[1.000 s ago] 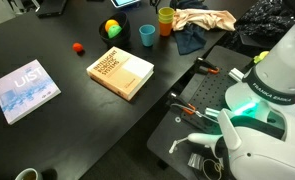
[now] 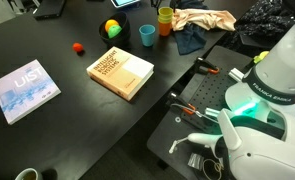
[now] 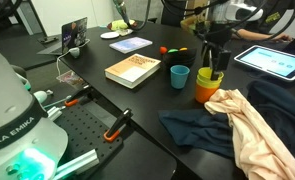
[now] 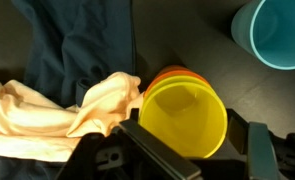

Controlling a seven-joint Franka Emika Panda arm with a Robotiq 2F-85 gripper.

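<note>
My gripper stands open over a yellow cup (image 4: 185, 118), its fingers apart on either side of the rim in the wrist view. The yellow cup sits nested in an orange cup (image 3: 203, 96), whose edge shows beneath it. In exterior view 2 the gripper (image 3: 215, 66) comes down from above onto this stack, fingers pointing downward. Exterior view 1 has the yellow cup (image 2: 165, 13) near its top edge. Whether either finger touches the cup is hard to tell. A blue cup (image 3: 179, 77) stands upright close by, outside the fingers.
Beside the stack lie a peach cloth (image 3: 249, 135) and a dark blue cloth (image 3: 199, 128). A black bowl (image 2: 115, 34) holds coloured balls. A tan book (image 2: 120, 73), a red ball (image 2: 78, 47) and a pale book (image 2: 25, 90) lie on the dark table, with bare space between.
</note>
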